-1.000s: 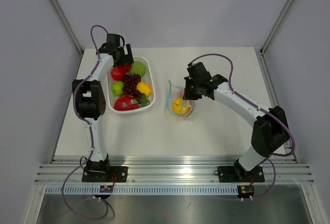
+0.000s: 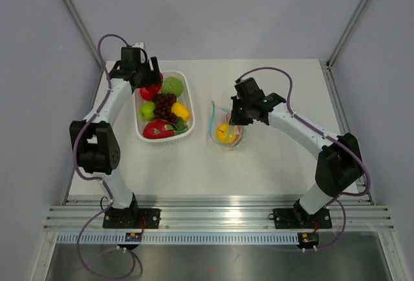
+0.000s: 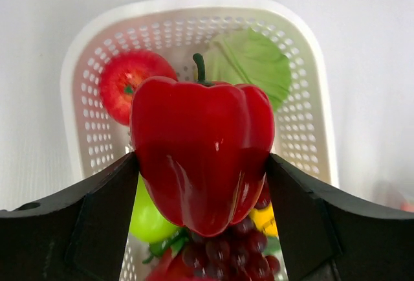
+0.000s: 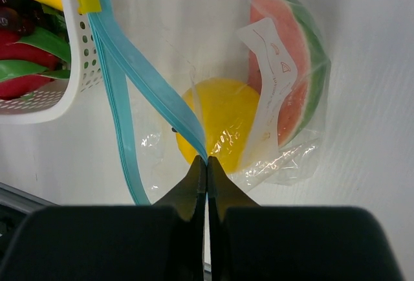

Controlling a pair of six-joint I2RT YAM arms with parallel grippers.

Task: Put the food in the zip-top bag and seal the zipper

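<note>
My left gripper holds a red bell pepper [image 3: 197, 132] between its fingers, raised over the white basket [image 3: 317, 74]. In the right wrist view, the clear zip bag [image 4: 297, 164] with blue zipper strips [image 4: 149, 87] holds a yellow fruit [image 4: 223, 125] and a watermelon slice [image 4: 304, 80]. My right gripper is shut at the zipper edge of the bag.
The basket also holds a red apple [image 3: 129, 83], a cabbage [image 3: 259, 67], a green fruit [image 3: 149, 216], grapes [image 3: 239, 255] and several other items. The table [image 2: 200, 171] is clear in front of basket and bag.
My left gripper has lifted the red pepper from the basket's back, and its arm has shifted toward the left. The right arm has not moved.
</note>
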